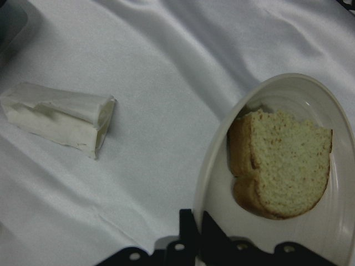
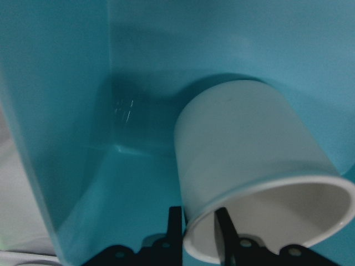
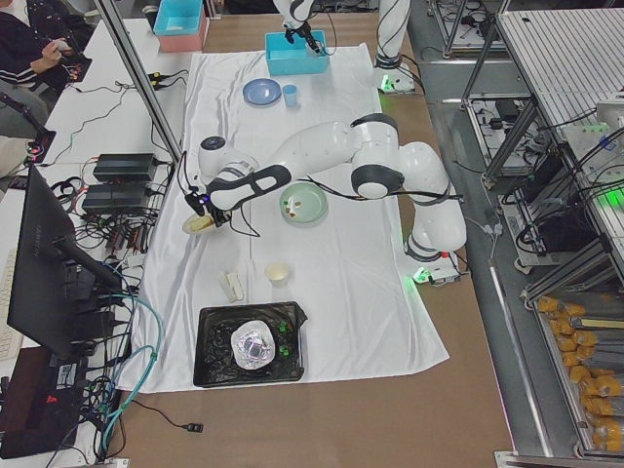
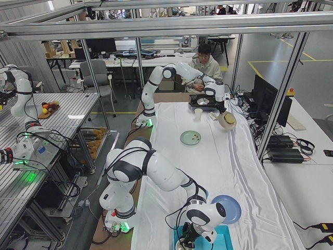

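Observation:
A cream bowl [image 1: 222, 233] with a bread slice [image 1: 283, 166] in it is held up over the monitor side of the white cloth, my left gripper shut on its rim; in the camera left view the left gripper [image 3: 210, 210] is partly hidden by its arm. A folded white paper packet [image 1: 55, 116] lies beside it. In the blue bin [image 2: 50, 138], a white cup [image 2: 244, 133] lies on its side, my right gripper at its rim, one finger inside and one outside; whether it grips cannot be told.
A green plate [image 3: 303, 202] is mid-cloth, with a cream cup [image 3: 278, 273] and black tray [image 3: 210, 361] nearer the front. A blue plate [image 3: 262, 92] and blue cup [image 3: 291, 95] stand by the bin. The cloth between is mostly clear.

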